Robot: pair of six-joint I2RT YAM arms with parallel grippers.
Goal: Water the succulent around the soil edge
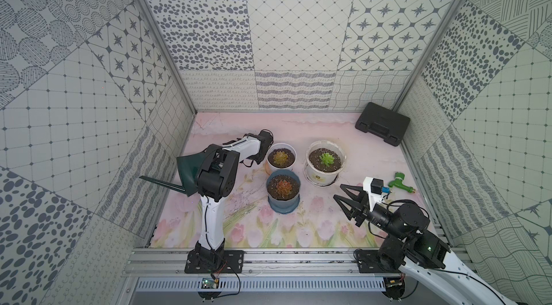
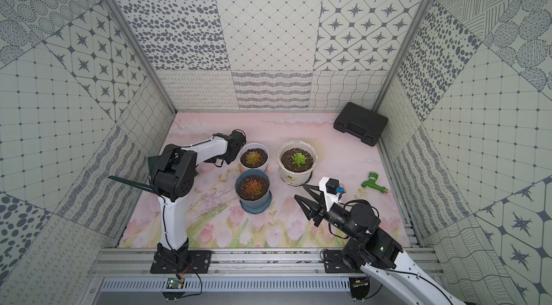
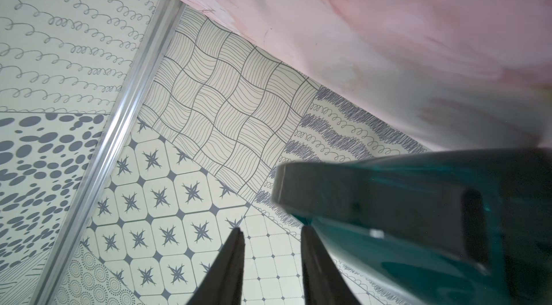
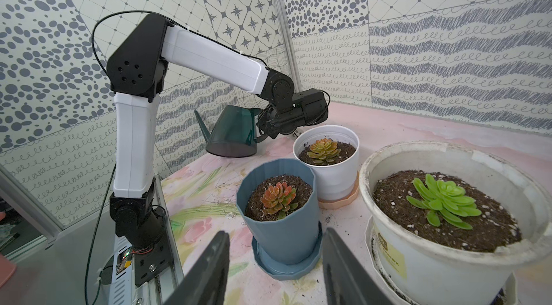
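A dark green watering can is at the left; in the left wrist view its handle (image 3: 379, 204) is large and blurred. My left gripper is close beside that handle, fingers apart, only wall showing between them. Whether the can rests fully on the table is unclear. The succulents are a green one in a large white pot (image 4: 402, 259), a red-orange one in a blue-grey pot (image 4: 284, 233), and a yellowish one in a small white pot (image 4: 330, 169). My right gripper stands open and empty, in front of the pots on the right.
A black case (image 1: 383, 123) lies at the back right. Near the right edge is a green nozzle-like object (image 1: 401, 182). The table front (image 1: 253, 236) is mostly clear, as is the strip behind the pots.
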